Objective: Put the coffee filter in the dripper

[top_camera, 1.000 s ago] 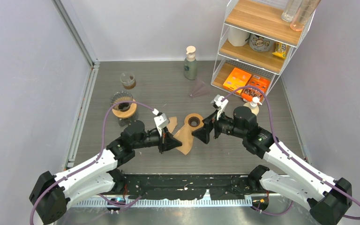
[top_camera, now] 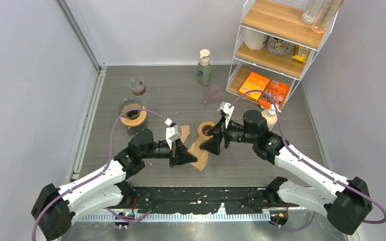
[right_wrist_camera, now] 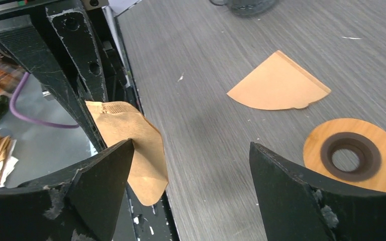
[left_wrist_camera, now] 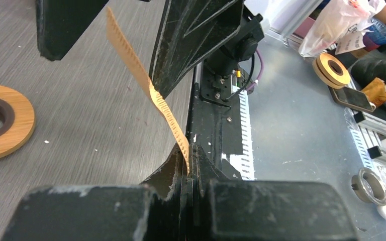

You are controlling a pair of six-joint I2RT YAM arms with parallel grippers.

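Observation:
A tan paper coffee filter (top_camera: pixel 199 154) hangs from my left gripper, which is shut on its edge. Beside it, my right gripper stands open. In the left wrist view, the filter's thin edge rises between the right fingers, close to one of them. From the right wrist, the filter (right_wrist_camera: pixel 148 163) shows partly behind the left-hand fingertip; whether they touch I cannot tell. The ribbed clear dripper (top_camera: pixel 129 104) appears at the table's left, above a wooden collar (top_camera: pixel 134 120).
On the table near the grippers lie a wooden ring (right_wrist_camera: pixel 314 144) and another flat filter (right_wrist_camera: pixel 279 85). A small glass (top_camera: pixel 137 86), a green pump bottle (top_camera: pixel 204 74) and a clear pinkish cone (top_camera: pixel 213 95) stand further back. A shelf (top_camera: pixel 270 58) fills the back right.
My right gripper has moved slightly left and toward the front, nearer the filter. The left gripper and its filter have shifted a little right and toward the front.

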